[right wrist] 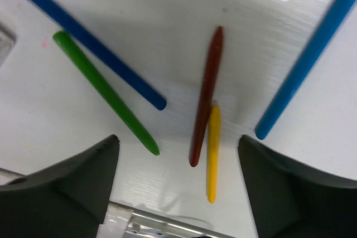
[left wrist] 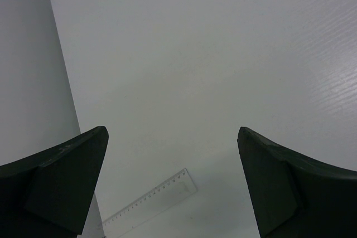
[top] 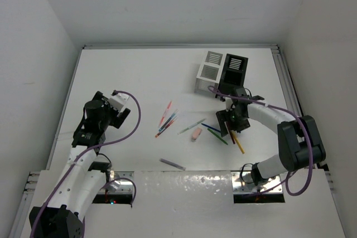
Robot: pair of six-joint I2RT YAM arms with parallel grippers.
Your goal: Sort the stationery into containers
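Over the pencils at the right side of the table, my right gripper stands open with nothing between its fingers. In the right wrist view a brown pencil and a yellow pencil lie touching side by side between and beyond the fingertips. A green pencil and a blue pencil are to their left, another blue pencil to their right. My left gripper is open and empty at the far left. A white container and a black container stand together at the back right.
Mid-table lie several orange, blue and red pens, a pale green pen and a pink eraser. A clear ruler rests by the left edge, its end visible in the left wrist view. The left and back-left table is otherwise bare.
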